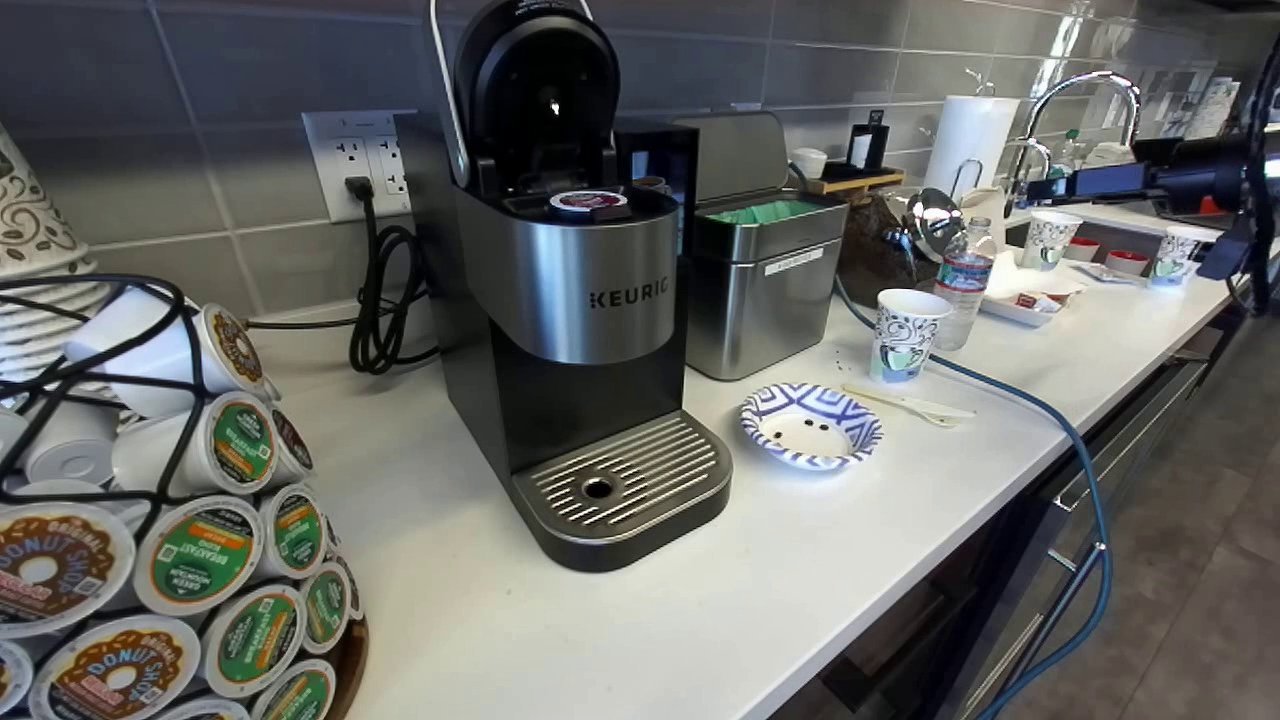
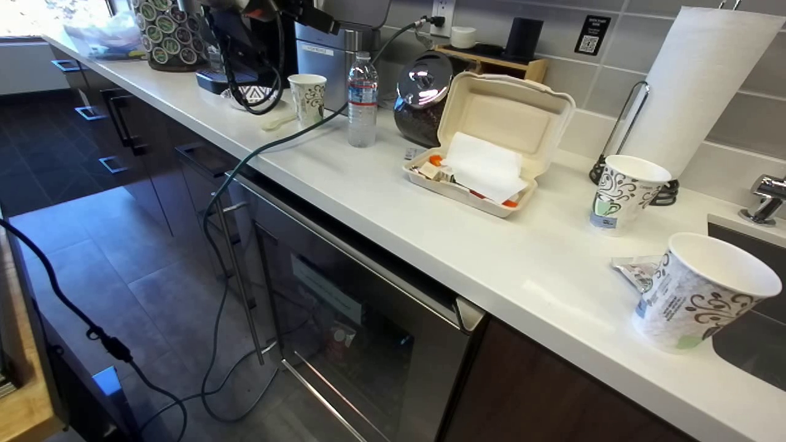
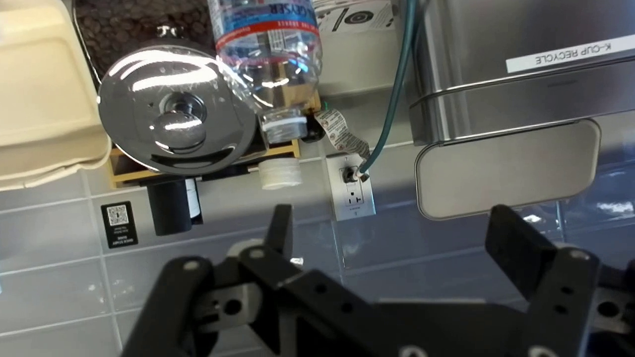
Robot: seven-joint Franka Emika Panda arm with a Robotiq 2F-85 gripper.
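Observation:
My gripper is open, its two dark fingers wide apart with nothing between them in the wrist view. In exterior view 1 the gripper [image 1: 1068,184] shows at the right edge, above the far part of the counter. The black and silver Keurig coffee machine [image 1: 564,288] has its lid raised, and a pod [image 1: 588,202] with a dark red top sits in its holder. Bare drip tray [image 1: 630,474] below carries no cup. A patterned paper cup [image 1: 908,336] stands upright beside a water bottle [image 1: 963,288].
A wire rack of coffee pods [image 1: 198,552] fills the near left. Beside the machine stand an open steel recycling bin [image 1: 768,288] and a patterned bowl [image 1: 811,426]. A blue-green cable [image 1: 1086,480] crosses the counter. An open food box [image 2: 508,110] lies farther along, near more cups [image 2: 707,287].

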